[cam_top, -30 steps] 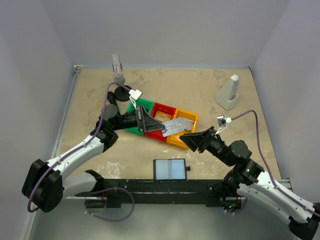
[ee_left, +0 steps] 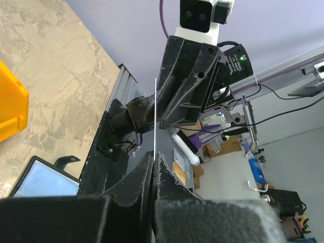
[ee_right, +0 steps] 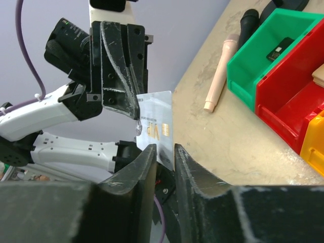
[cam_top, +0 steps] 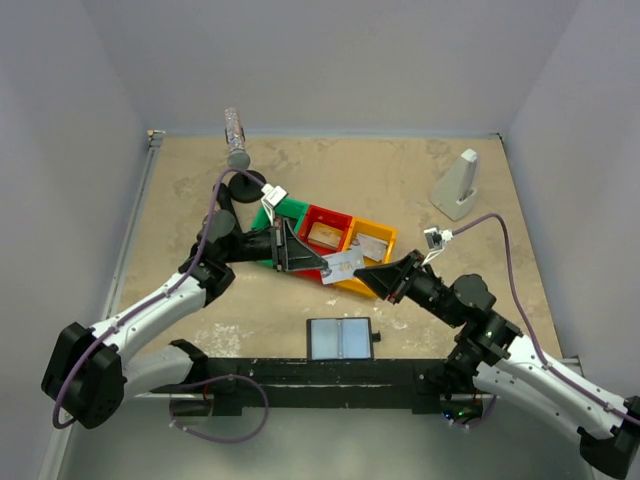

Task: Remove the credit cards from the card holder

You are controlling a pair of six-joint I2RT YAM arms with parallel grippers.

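Observation:
A thin, pale card-like piece (cam_top: 343, 267) with small gold marks is held in the air between the two arms. My left gripper (cam_top: 323, 266) is shut on one end of it. In the left wrist view, the piece (ee_left: 155, 116) shows edge-on as a white line rising from the shut fingertips. From the right, my right gripper is part open, with the near end of the piece (ee_right: 158, 117) between its fingers; no grip on it shows. I cannot tell whether this is a bare card or a holder with cards inside.
Green (ee_right: 244, 81), red (ee_right: 268, 109) and orange bins (cam_top: 388, 233) stand behind the grippers. A black-framed flat case (cam_top: 340, 338) with two pale panels lies at the front edge. A white stand (cam_top: 456, 187) is at back right. Table space on the right is clear.
The right gripper has moved left, its fingers closing in around the end of the piece. The left gripper turned the piece slightly earlier and keeps its hold.

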